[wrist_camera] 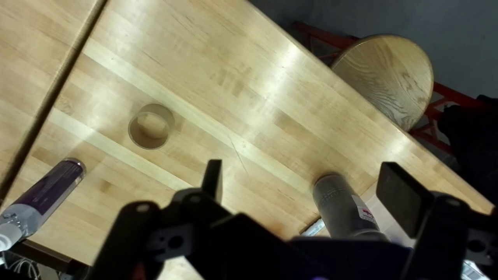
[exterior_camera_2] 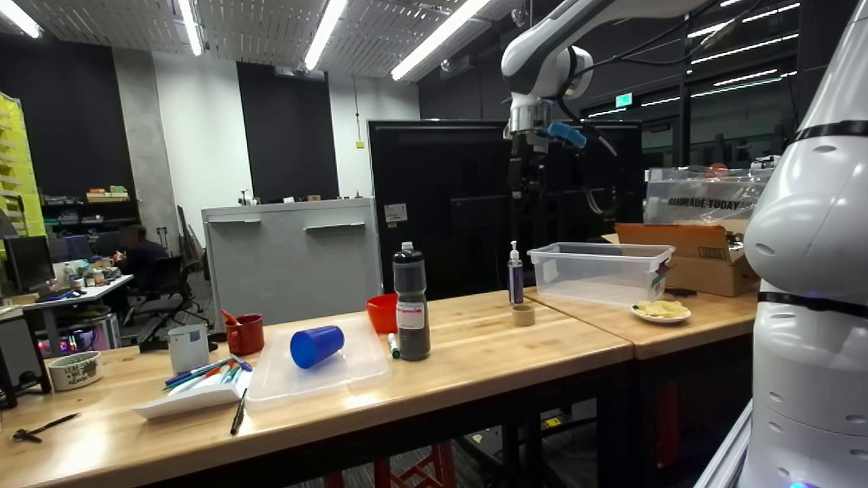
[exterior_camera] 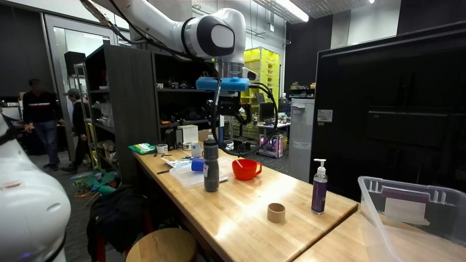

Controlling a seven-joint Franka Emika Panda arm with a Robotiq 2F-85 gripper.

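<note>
High over the table, my gripper stands open with nothing between its fingers; its pad (wrist_camera: 397,198) shows dark on the right side of the wrist view. A dark grey bottle (exterior_camera: 211,166) stands upright on the wood, in front of a red cup (exterior_camera: 245,169) with a handle. On the table sits a short cardboard ring (exterior_camera: 276,212). A pump bottle with a purple label (exterior_camera: 319,190) is upright near the far edge. On a clear plastic lid (exterior_camera_2: 362,370) a blue cup (exterior_camera_2: 317,346) lies on its side.
A clear bin (exterior_camera_2: 602,272) and a plate of yellowish food (exterior_camera_2: 661,312) occupy the adjoining table. Pens (exterior_camera_2: 207,374), a dark red mug (exterior_camera_2: 245,333) and a grey mug (exterior_camera_2: 188,349) crowd the other end. Bare wood surrounds the ring. A stool (wrist_camera: 387,79) stands beside the table.
</note>
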